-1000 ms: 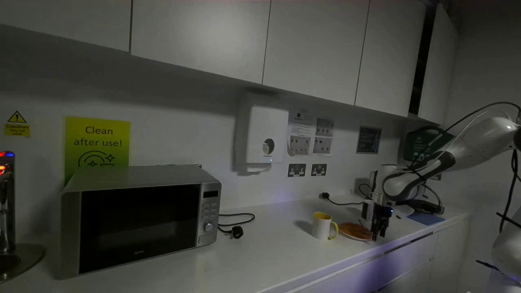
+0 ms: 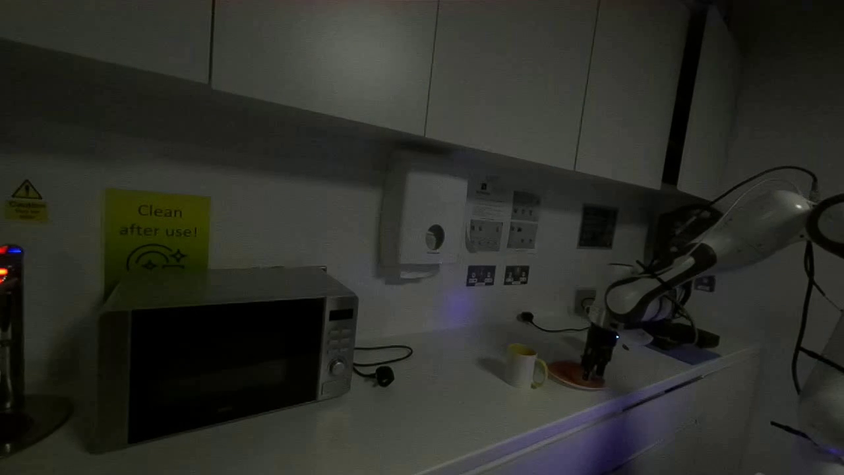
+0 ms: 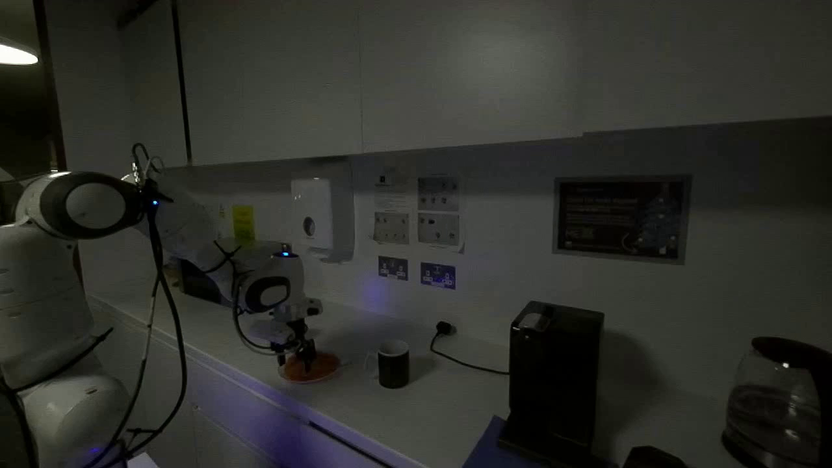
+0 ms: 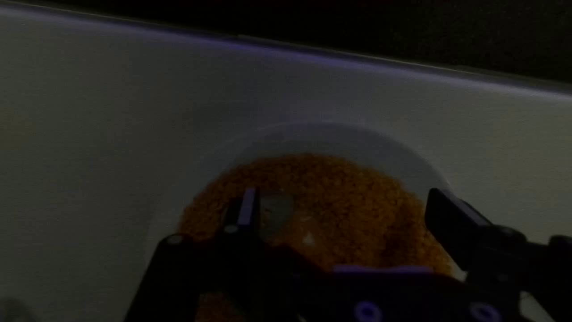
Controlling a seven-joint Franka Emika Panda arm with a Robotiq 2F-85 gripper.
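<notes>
Orange grains fill most of a round pale plate [image 4: 327,134] on the counter; the wrist view shows the grains [image 4: 343,198] with one pale patch between them, too dark to make out. Over this plate my gripper points down, its fingers apart, one finger [image 4: 246,212] at the left side of the grains and the other at the right edge. I see nothing held between them. In exterior view 2 the gripper [image 3: 296,365] is low at the plate; whether the tips touch the grains I cannot tell. Beside the plate stands a white mug [image 2: 520,368] with a yellow inside.
A microwave [image 2: 229,356] stands farther left on the counter. A black machine [image 3: 555,374] and a glass kettle [image 3: 776,405] occupy the other end. The counter's front edge [image 4: 300,51] runs close to the plate. A black plug and cable lie on the counter between microwave and mug.
My gripper has moved left in exterior view 1, from the plate's right edge to over its right part. The room has become darker. Mug and plate have stayed put.
</notes>
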